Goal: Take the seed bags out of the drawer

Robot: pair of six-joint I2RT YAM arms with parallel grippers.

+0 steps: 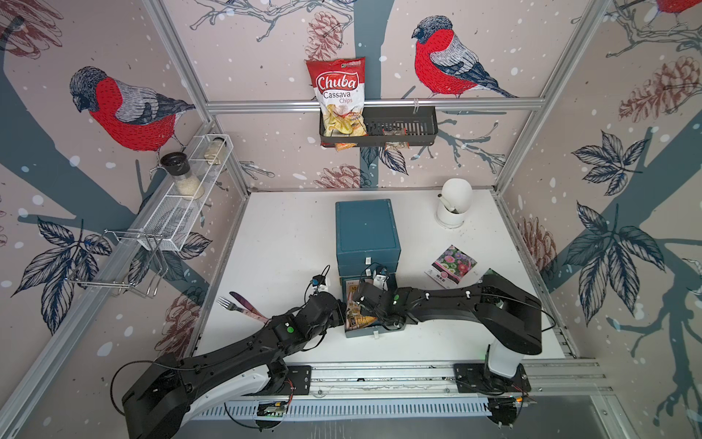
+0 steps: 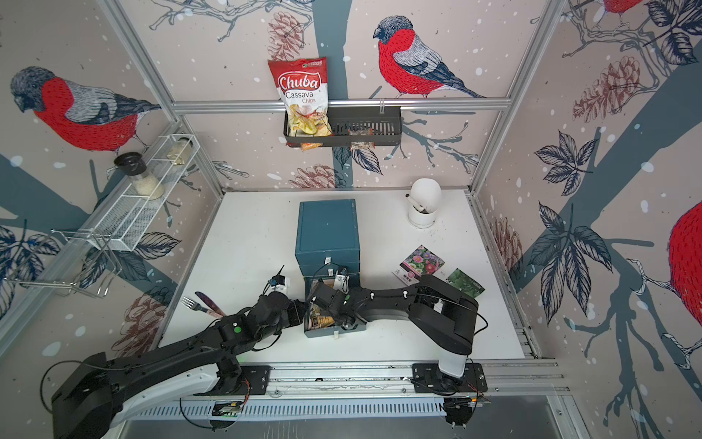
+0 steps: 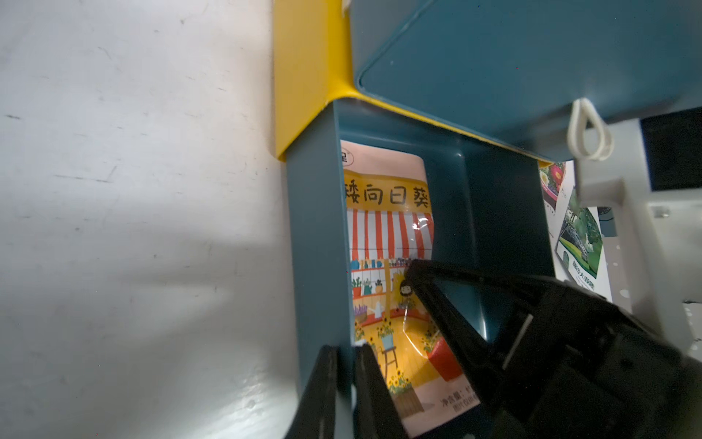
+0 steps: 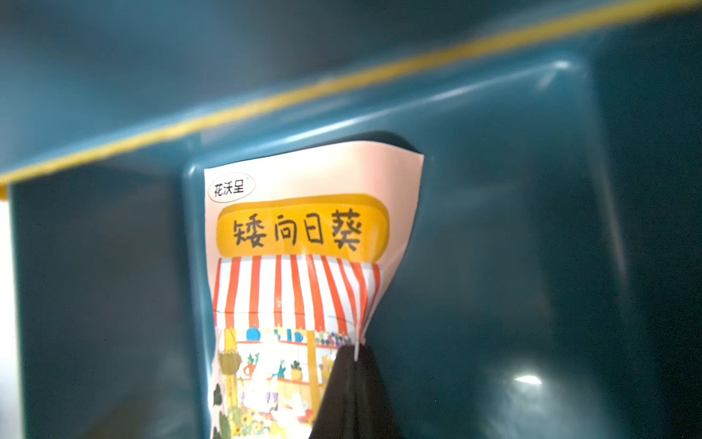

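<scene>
A blue drawer (image 3: 310, 241) stands pulled out, holding one seed bag (image 4: 292, 175) with a striped awning and yellow title. In the right wrist view my right gripper is shut on the bag's right side, pinching it into a fold while the bag is still inside the drawer. At the drawer's left wall my left gripper has its fingers on either side of the rim, close together on it. Two other seed bags, a pink-flowered packet (image 2: 422, 262) and a green packet (image 2: 465, 283), lie on the table at the right.
The blue cabinet (image 1: 367, 226) rises directly behind the drawer. Cutlery (image 1: 245, 303) lies left of my left arm; a white container (image 1: 453, 205) stands at the back right. The table left of the cabinet is clear.
</scene>
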